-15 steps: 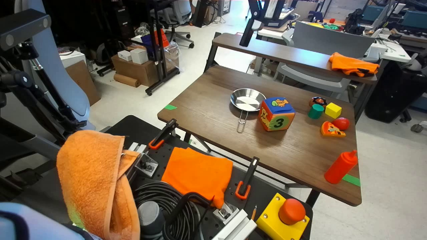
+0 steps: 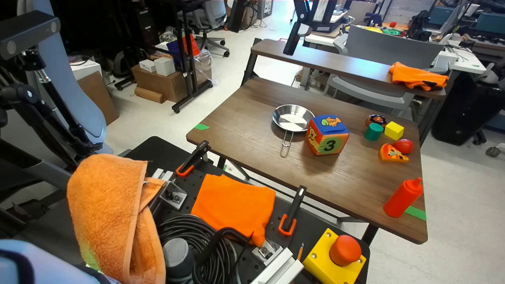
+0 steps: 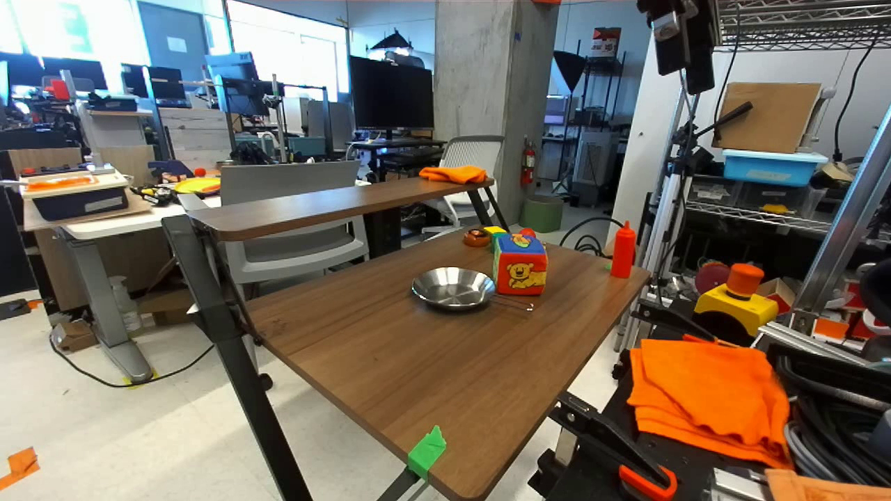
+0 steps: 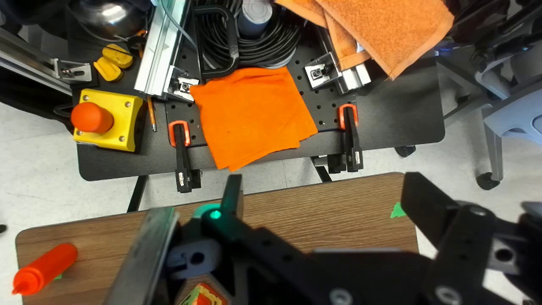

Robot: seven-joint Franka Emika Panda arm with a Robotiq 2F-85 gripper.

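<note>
Above the wooden table (image 2: 236,123) my gripper hangs open with nothing between its fingers; in exterior view 1 it shows partly at the top edge. A steel pan (image 2: 293,118) with a thin wire handle rests on the table. Right beside it sits a colourful cube (image 2: 328,135) bearing a 3. A red squeeze bottle (image 2: 403,198) stands near the right front corner. Farther back at the right are a green cylinder (image 2: 373,132), a yellow block (image 2: 393,130), a red round item (image 2: 403,146), a toy pizza slice (image 2: 393,153) and a dark-and-orange item (image 2: 375,120).
A raised shelf (image 2: 326,63) along the table's back carries an orange cloth (image 2: 416,76). In front, a black cart holds a folded orange cloth (image 4: 254,114), clamps, cables and a yellow box with a red button (image 4: 109,121). The table's left end is clear.
</note>
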